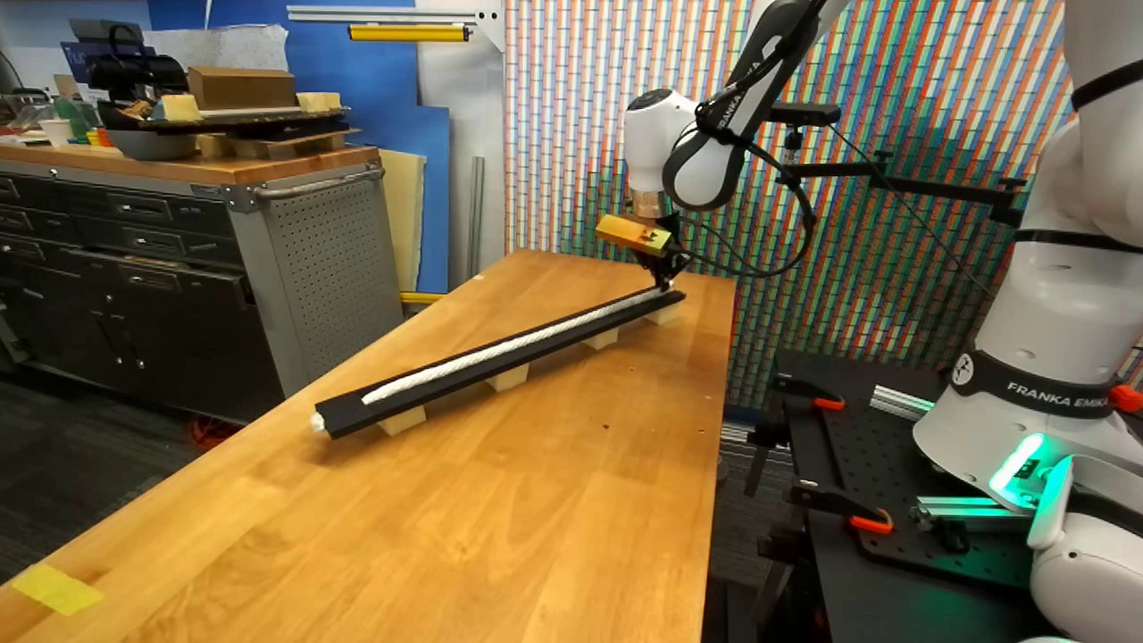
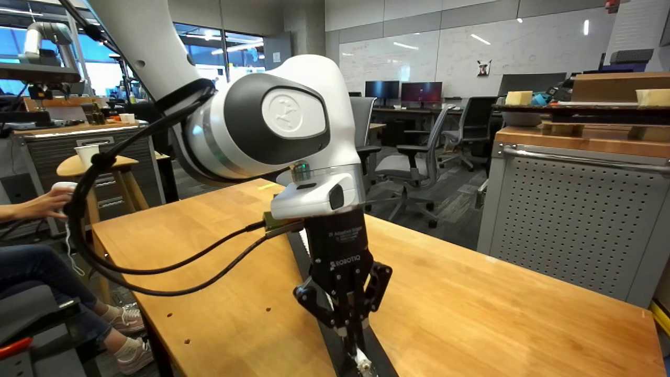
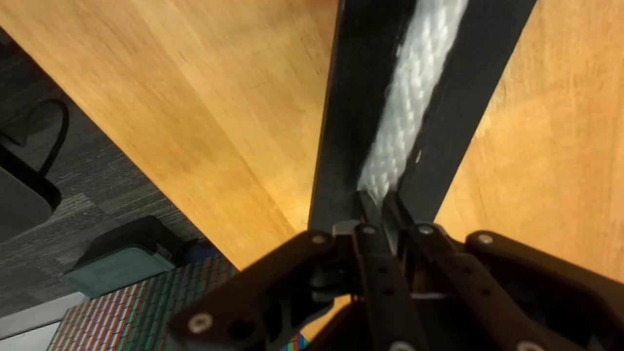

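Observation:
A white braided rope [image 1: 488, 354] runs along the groove of a long black bar [image 1: 377, 416], which lies slantwise on the table [image 1: 536, 482]. At the bar's far end, my gripper [image 1: 664, 284] is down close over the groove, shut on the rope near its end. In the wrist view the rope [image 3: 412, 96] leads straight into the fingertips, low between the two black sides of the bar [image 3: 357, 87]. A frayed white end [image 2: 363, 362] shows beneath the gripper [image 2: 356, 347] in exterior view 2. White fibre also pokes out at the bar's near end.
Several small wooden blocks [image 1: 509, 377] hold the bar off the table. Bare tabletop lies to either side of it. The table's edge is close to the gripper's end of the bar. Someone sits at the left in exterior view 2.

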